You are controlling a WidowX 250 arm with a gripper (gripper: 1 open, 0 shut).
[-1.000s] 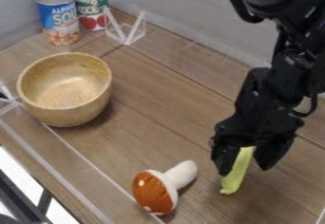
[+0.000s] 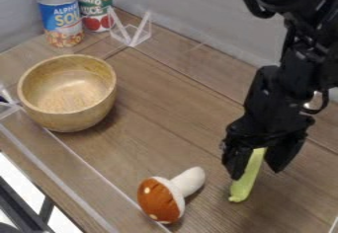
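Observation:
My black gripper point(image 2: 258, 158) is low over the table at the right, open, its fingers either side of a long pale green object point(image 2: 242, 188) lying on the wood. Whether the fingers touch it cannot be told. An orange-and-white toy mushroom point(image 2: 160, 199) lies to its left, apart from the gripper. An empty wooden bowl point(image 2: 66, 104) stands at the left.
An Alphabet soup can point(image 2: 62, 20) and a red tomato can point(image 2: 95, 5) stand at the back left corner by the wall. The middle of the wooden table point(image 2: 165, 99) is clear. The table's edge runs along the lower left.
My gripper and arm have shifted very slightly; the objects on the table look unmoved.

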